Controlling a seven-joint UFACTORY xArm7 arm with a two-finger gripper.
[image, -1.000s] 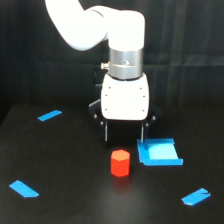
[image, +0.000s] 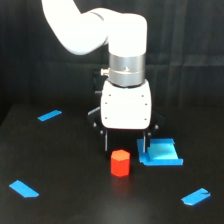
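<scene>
A small red block (image: 120, 163) stands on the dark table in front of the arm. My gripper (image: 126, 146) hangs beneath the white hand, its two dark fingers spread wide with nothing visible between them. It appears above and a little behind the block, apart from it; the exact height is hard to judge. Right of the block lies a pale square edged in blue (image: 160, 153), and the right finger overlaps its left side in the picture.
Blue tape strips mark the table at the far left (image: 50, 115), near left (image: 24, 189) and near right (image: 196, 197). The table around the block is otherwise bare, with a dark curtain (image: 200, 60) behind.
The arm has come down a little, bringing the gripper lower and closer to the red block. Its fingers remain apart. The block and the pale square have not moved.
</scene>
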